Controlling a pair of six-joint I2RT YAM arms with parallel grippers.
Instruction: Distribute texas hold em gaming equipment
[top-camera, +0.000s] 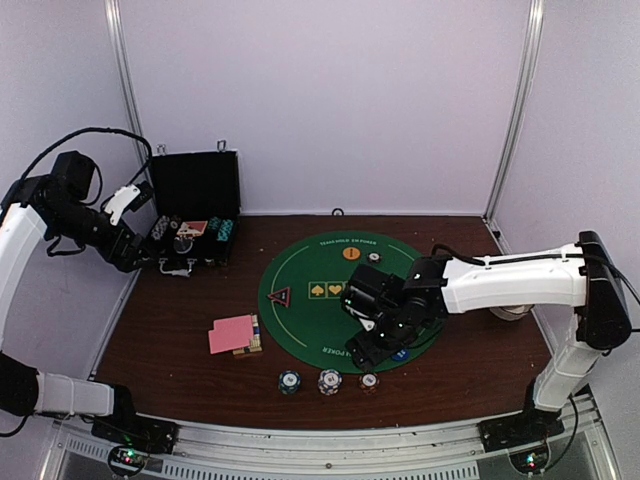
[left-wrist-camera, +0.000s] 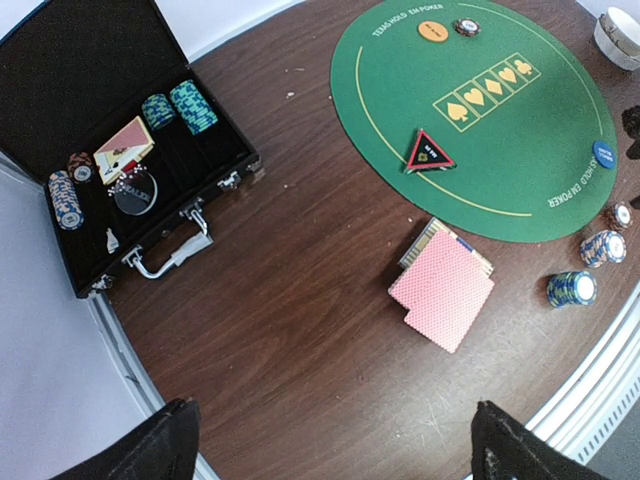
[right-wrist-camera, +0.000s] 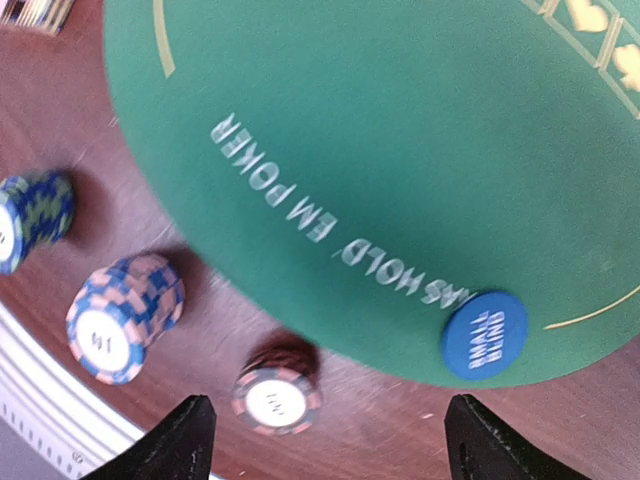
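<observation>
The green poker mat carries an orange disc, a small chip stack, a triangular marker and a blue disc. Below it stand three chip stacks: blue, blue-white and brown. My right gripper is open over the near mat edge, just above the brown stack, nothing between its fingers. The open case holds chips and cards. My left gripper hangs open and empty near the case at left. Pink cards lie left of the mat.
Stacked bowls sit right of the mat, mostly behind my right arm in the top view. Bare tabletop lies between case and cards. White walls border the table.
</observation>
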